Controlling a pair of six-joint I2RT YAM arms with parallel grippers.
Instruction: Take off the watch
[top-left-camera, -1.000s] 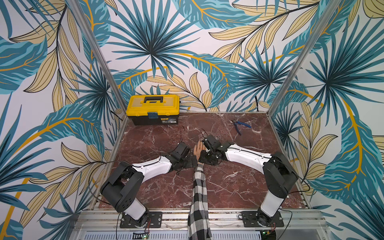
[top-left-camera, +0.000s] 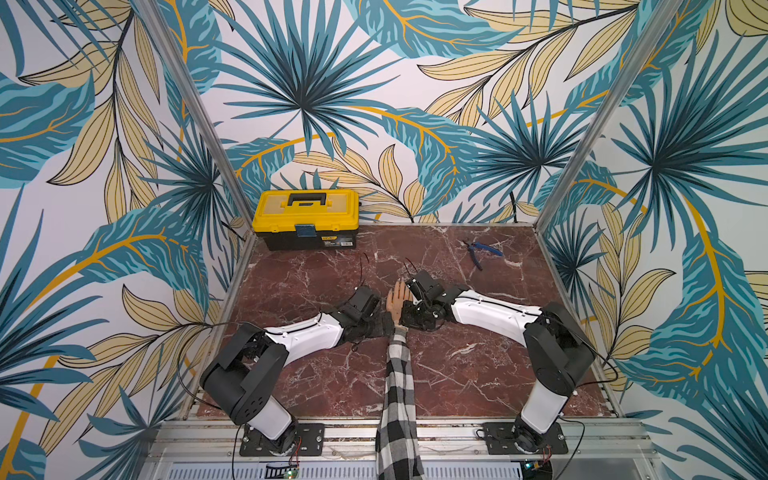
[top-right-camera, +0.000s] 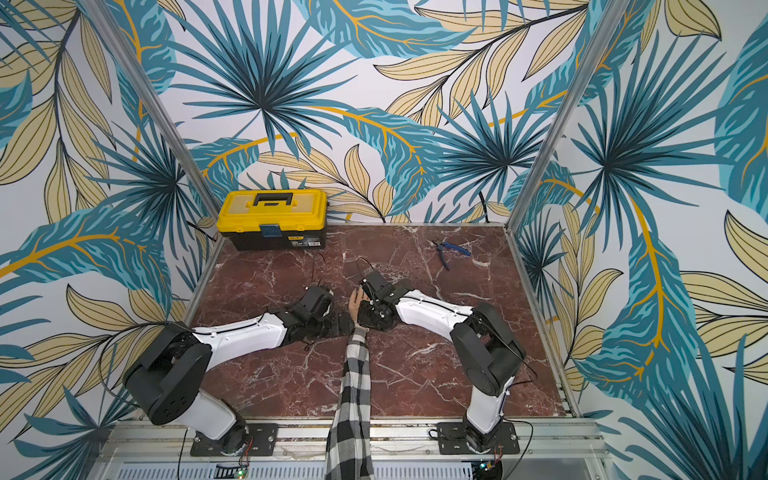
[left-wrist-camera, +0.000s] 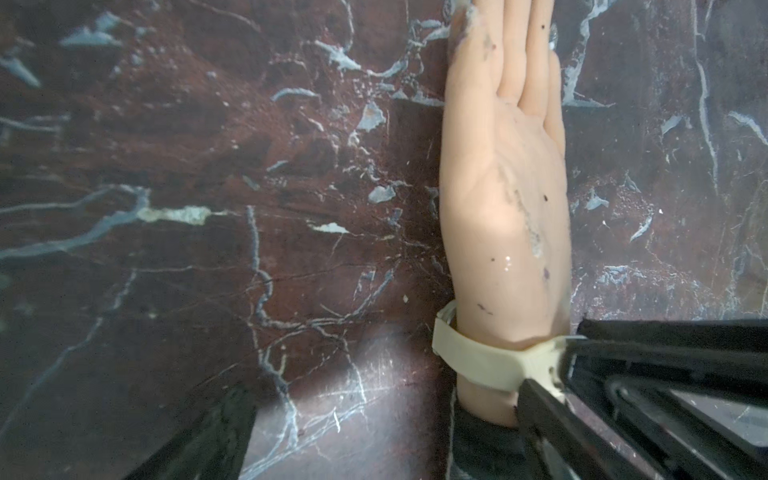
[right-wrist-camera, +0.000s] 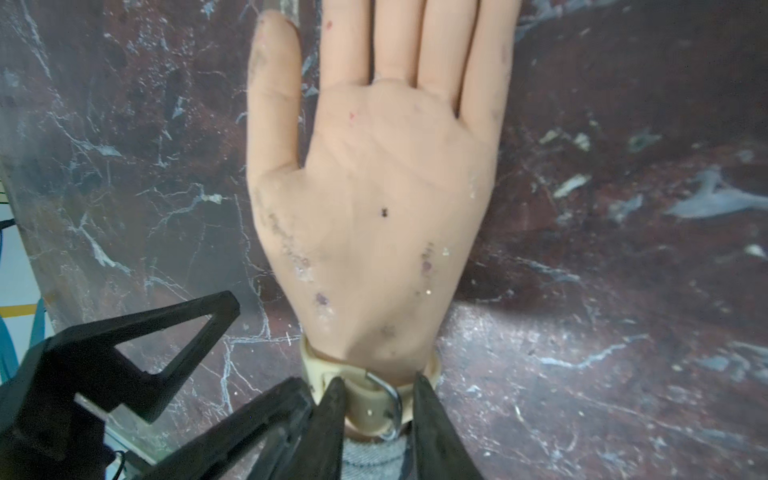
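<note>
A mannequin hand lies palm up on the marble table, a checked sleeve behind it. Around its wrist is a cream watch strap, with a metal buckle at the inner wrist. My right gripper has its fingertips at the buckle and strap, part open; whether it grips is unclear. My left gripper stands open low beside the wrist, on the other side of the hand, its fingers apart.
A yellow and black toolbox stands at the back left. Blue-handled pliers lie at the back right. Metal frame posts edge the table.
My right gripper and forearm have shifted very slightly at the wrist in the top left view. The left arm looks unchanged.
</note>
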